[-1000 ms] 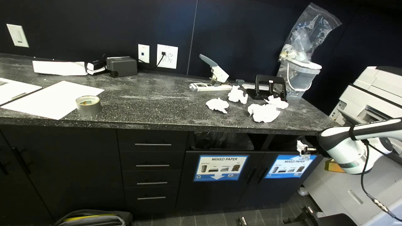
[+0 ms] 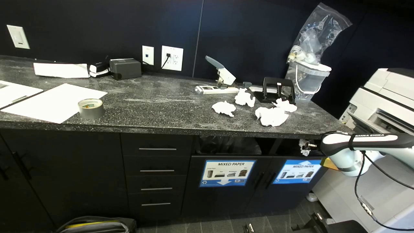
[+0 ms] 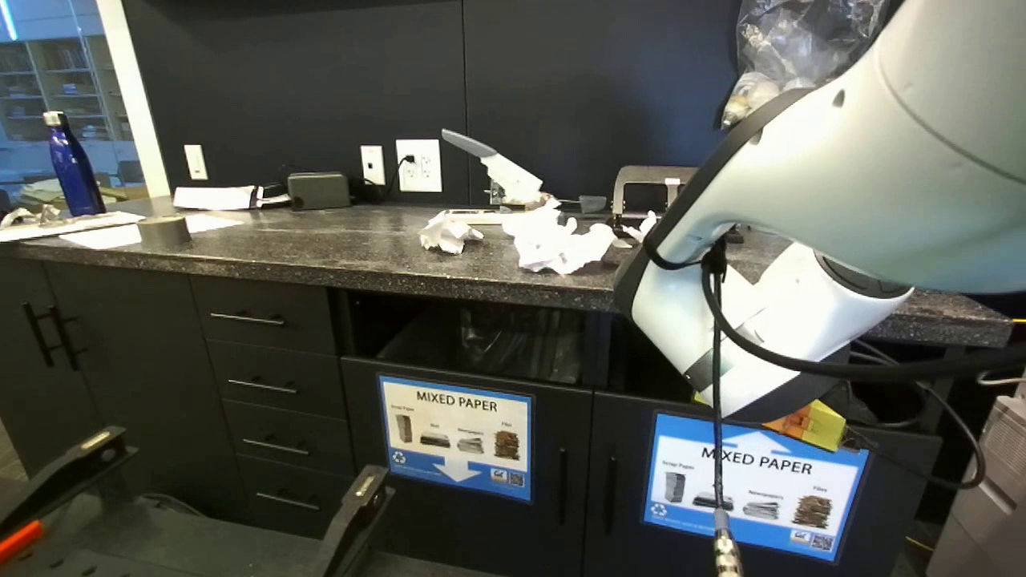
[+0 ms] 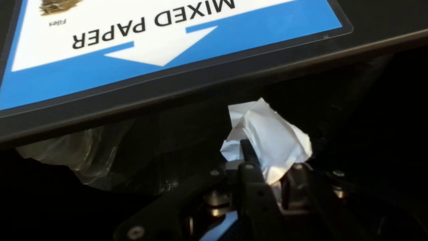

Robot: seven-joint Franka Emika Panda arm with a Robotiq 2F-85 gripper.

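Observation:
A crumpled white paper is pinched between the fingers of my gripper, which is shut on it. In exterior view 1 the same gripper and paper are at the opening above the right-hand cabinet door, under the counter's edge. The wrist view has the paper past the door's top edge, over the dark bin space. The arm hides the gripper in exterior view 2. On the door is a blue and white MIXED PAPER sign.
Several crumpled papers lie on the counter, near a stapler and a black hole punch. A tape roll stands at the left. Overhead, the counter's front edge limits the opening. Clear plastic shows in the bin.
The arm has moved left and slightly up, bringing the gripper and paper from in front of the right-hand door to its opening. The papers on the counter have not moved.

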